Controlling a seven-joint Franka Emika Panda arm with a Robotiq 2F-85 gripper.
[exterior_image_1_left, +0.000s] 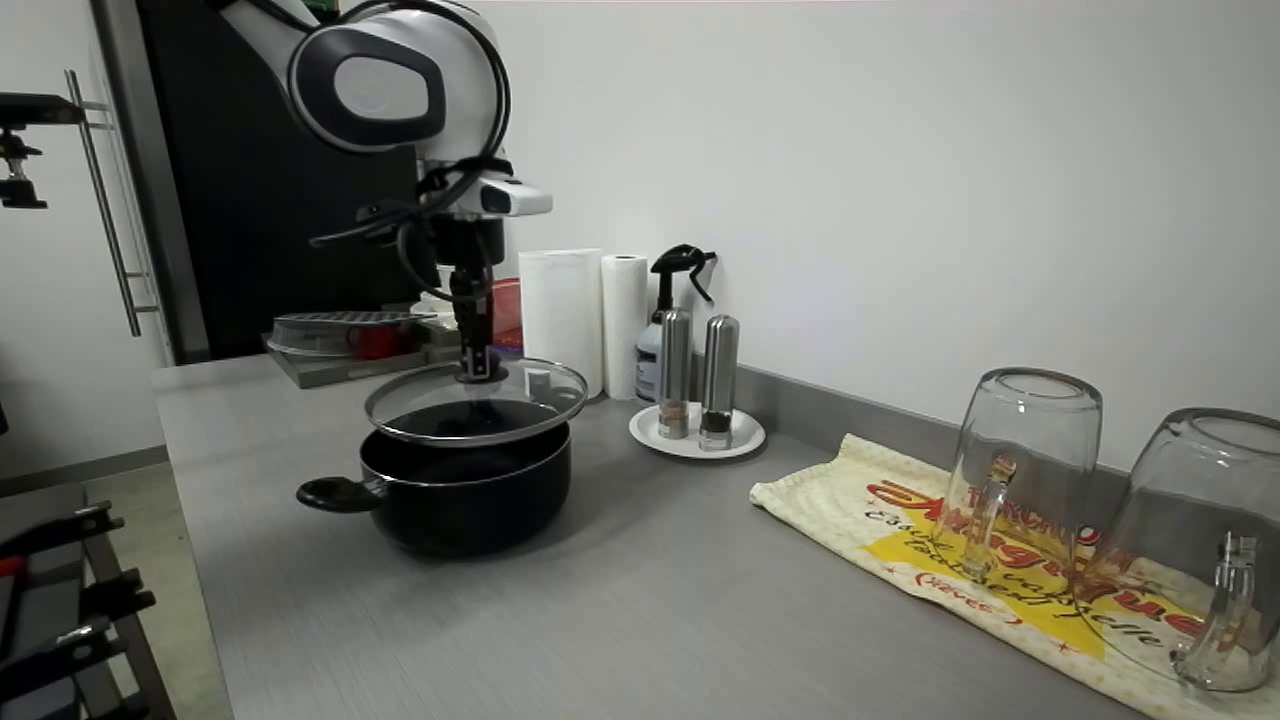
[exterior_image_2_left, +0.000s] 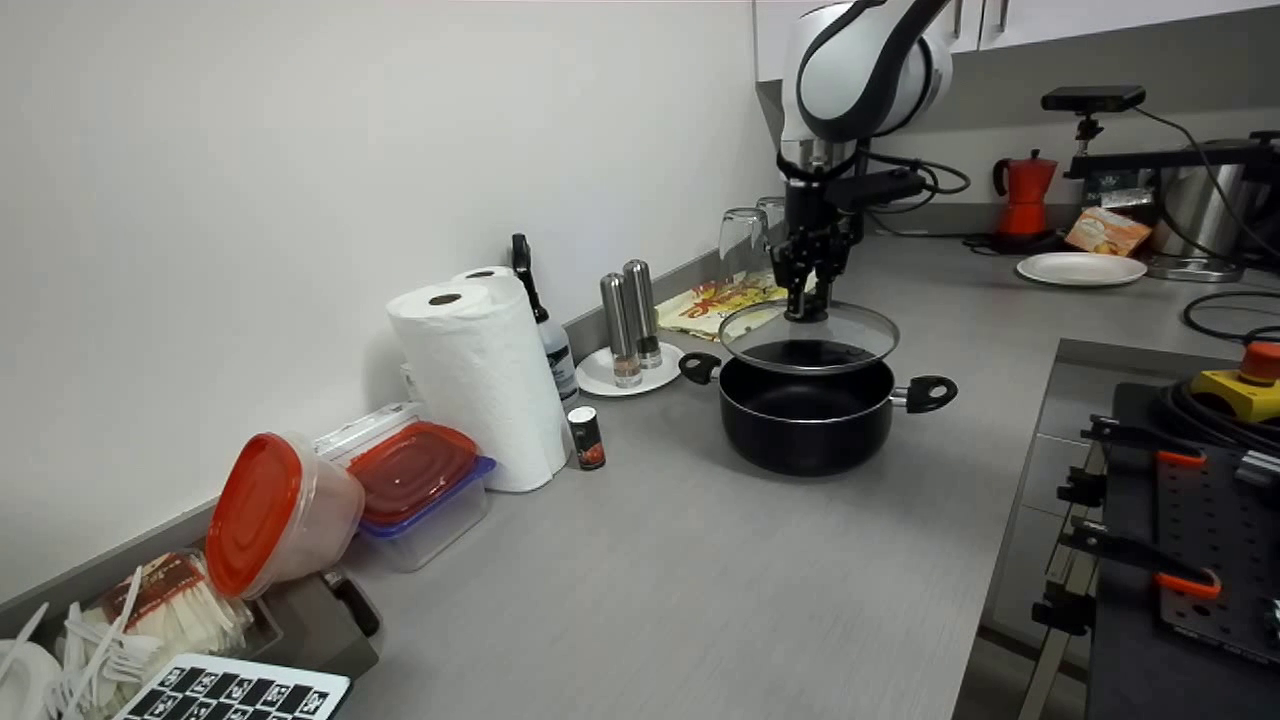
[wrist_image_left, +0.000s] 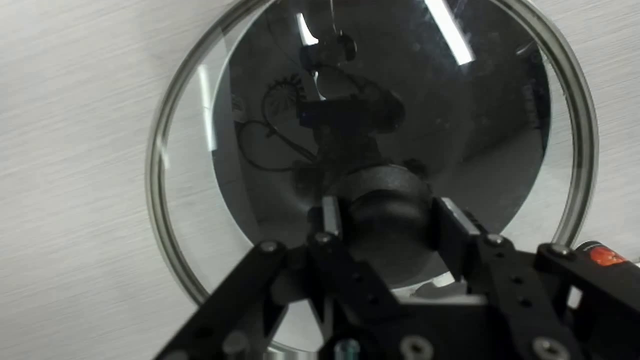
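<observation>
A black two-handled pot (exterior_image_2_left: 806, 428) stands on the grey counter. Over its mouth hangs a round glass lid (exterior_image_1_left: 528, 402) with a steel rim, slightly above the pot's edge and not seated on it. My gripper is shut on the lid's black knob (wrist_image_left: 390, 243), one finger on each side. In the wrist view the lid's rim surrounds the pot's dark inside, which shows off-centre through the glass. One pot handle (exterior_image_1_left: 339, 493) points left in exterior view 1.
Two steel mills stand on a white plate (exterior_image_2_left: 612, 382) near the wall, with paper towels (exterior_image_2_left: 474, 372) and a small spice jar (exterior_image_2_left: 585, 438) close by. Upturned glass mugs (exterior_image_1_left: 1020, 474) rest on a printed towel (exterior_image_1_left: 894, 528). Counter in front of the pot is clear.
</observation>
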